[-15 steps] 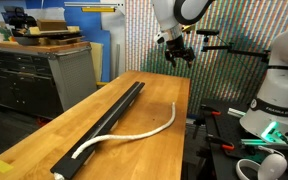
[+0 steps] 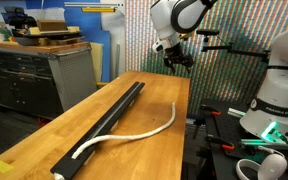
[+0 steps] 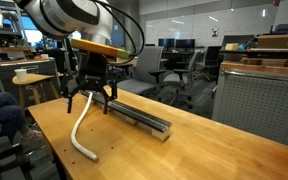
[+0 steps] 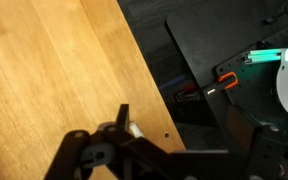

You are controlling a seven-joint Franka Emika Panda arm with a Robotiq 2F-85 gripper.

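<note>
A white flexible tube [image 2: 134, 136] lies in a curve along the wooden table. One end rests near the long black channel [image 2: 99, 130], the other bends towards the table's near edge. In the second exterior view the tube [image 3: 78, 128] runs from behind the arm to the table's front. My gripper [image 3: 88, 106] hangs above the table, apart from the tube, its fingers spread with nothing between them. From the wrist, the open gripper looks down across the table edge; a short bit of the white tube [image 4: 136, 130] shows beside its left finger, the rest hidden.
A dark stand [image 4: 189, 30] with cables adjoins the table edge. The long channel [image 3: 134, 113] lies across the table's middle. Bare wooden tabletop [image 3: 204, 145] spreads beyond it. A grey cabinet [image 2: 49, 75] stands behind the table.
The arm and gripper have shifted slightly in the first exterior view. The tube and black channel lie where they were.
</note>
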